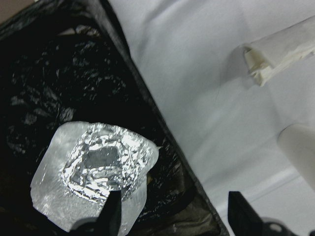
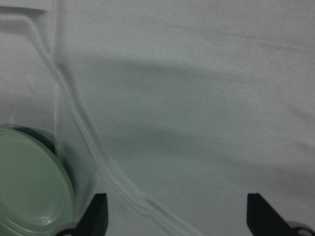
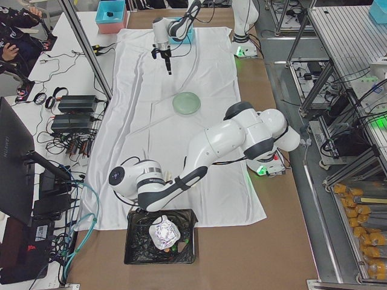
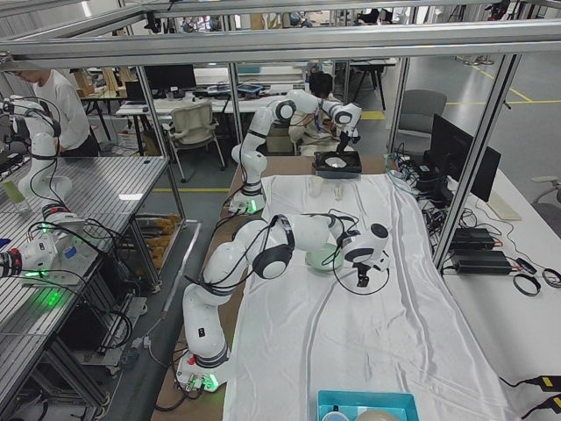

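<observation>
A crumpled silver foil bag (image 3: 163, 232) (image 1: 88, 172) lies in the black lined bin (image 3: 133, 254) (image 1: 44, 88). My left gripper is open above it, nothing between its fingers. A rolled white paper item (image 1: 275, 51) and a pale cylindrical object (image 1: 300, 152) rest on the cloth beside the bin, mostly hidden by the left arm in the camera left view. My right gripper stands open over bare white cloth at the other end, beside the green plate (image 3: 186, 103) (image 2: 29, 177).
A blue container (image 4: 366, 399) sits at the right arm's end of the table, partly behind that arm in the camera left view. The cloth's middle is clear apart from the plate. A monitor (image 3: 15, 163) and cables line the side table.
</observation>
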